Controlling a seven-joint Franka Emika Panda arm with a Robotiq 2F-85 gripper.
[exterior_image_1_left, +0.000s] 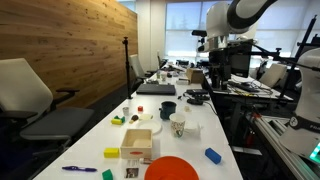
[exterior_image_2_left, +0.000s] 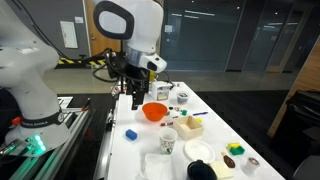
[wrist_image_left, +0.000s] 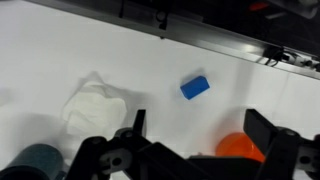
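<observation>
My gripper stands open over the white table, with its dark fingers wide apart and nothing between them. In the wrist view, a small blue block (wrist_image_left: 195, 87) lies on the table a little ahead of the gap between the fingertips. The same block (exterior_image_1_left: 213, 156) rests near the table's right edge in exterior view 1. An orange-red bowl (wrist_image_left: 238, 147) is partly covered by the right finger. Left of the gripper lies a crumpled white item (wrist_image_left: 95, 106), and a dark mug (wrist_image_left: 36, 160) is at the lower left.
A patterned white cup (exterior_image_1_left: 178, 124), a tan open box (exterior_image_1_left: 141, 143) and a white plate (exterior_image_1_left: 153, 117) stand along the table. A purple marker (exterior_image_1_left: 80, 168) and several small coloured pieces lie on the left side. Bare table surrounds the blue block.
</observation>
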